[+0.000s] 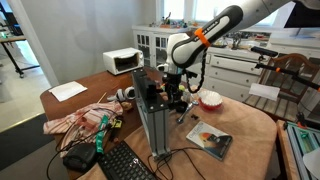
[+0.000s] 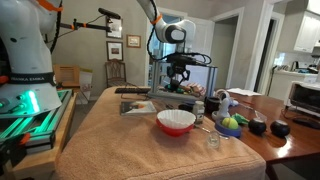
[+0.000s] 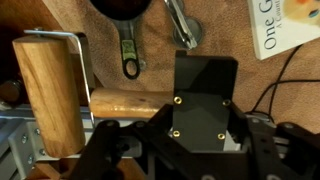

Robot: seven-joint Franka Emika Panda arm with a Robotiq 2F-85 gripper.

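Observation:
In exterior view 1 my gripper (image 1: 181, 93) hangs over the table just behind a tall grey metal piece (image 1: 155, 120), which partly hides it. From exterior view 2 the gripper (image 2: 180, 74) shows above the cluttered far part of the table. The wrist view has a flat black piece (image 3: 206, 75) at the fingers, which are shut on the handle of a wooden roller. Beneath it lies the horizontal wooden handle (image 3: 130, 103), partly covered, and the thicker wooden roller (image 3: 55, 95) stands to the left.
A dark measuring cup (image 3: 128, 50) and a book (image 3: 285, 25) lie below the gripper. The red-and-white bowl (image 2: 176, 122), a can (image 2: 199, 109) and a glass (image 2: 213, 142) stand nearby. A black keyboard (image 1: 125, 163) lies left of the book. The table's front is clear.

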